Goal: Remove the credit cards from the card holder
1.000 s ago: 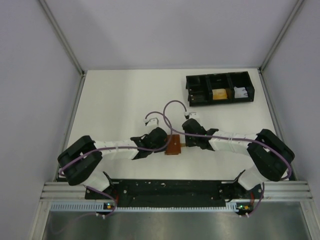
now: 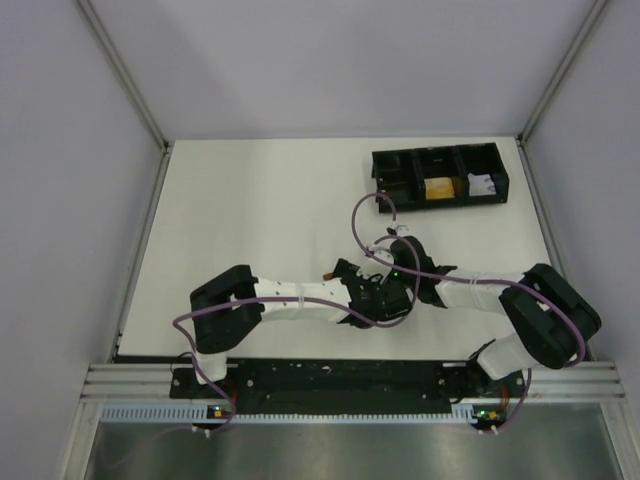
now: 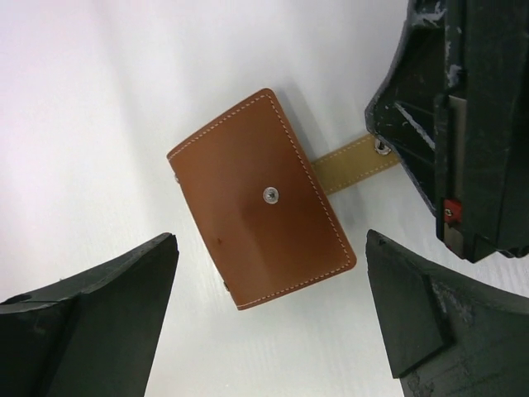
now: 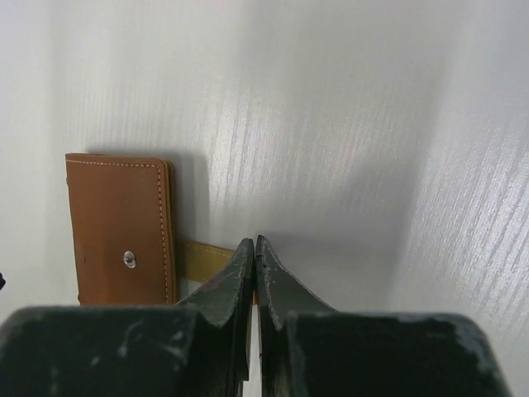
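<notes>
The brown leather card holder [image 3: 263,211] lies flat with its cover closed; a metal snap shows in its middle. A tan strap [image 3: 351,165] sticks out of its side. No cards show. Above the holder, my left gripper stands open, its fingers apart with nothing held between them. My right gripper is shut at the strap, its fingertips covering part of the strap [image 4: 202,260]; whether they pinch it cannot be told. From the top, the left arm hides most of the holder [image 2: 328,276].
A black divided box [image 2: 440,207] at the back right has yellow and white items inside. The white table [image 2: 240,200] is clear at the left and back. Both arms stand close together over the holder.
My left gripper has moved right from beside the holder to over it, hiding most of it from the top. The right arm has shifted slightly right. The holder's own movement is hidden.
</notes>
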